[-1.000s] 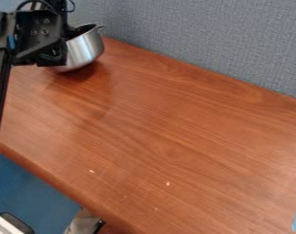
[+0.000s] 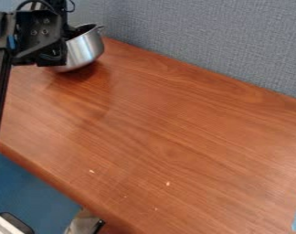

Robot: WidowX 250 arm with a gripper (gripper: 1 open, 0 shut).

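Observation:
My black gripper assembly (image 2: pixel 38 37) fills the upper left corner, its arm running down the left edge. Just right of it, partly behind it, a steel pot (image 2: pixel 79 53) rests at the far left end of the wooden table (image 2: pixel 163 137). The fingertips are hidden or too indistinct to show whether they are open or shut, or whether they touch the pot.
A grey fabric partition (image 2: pixel 212 37) runs along the table's back edge. The middle and right of the tabletop are bare apart from small specks. Blue floor shows beyond the front edge at lower left, with some hardware at the bottom.

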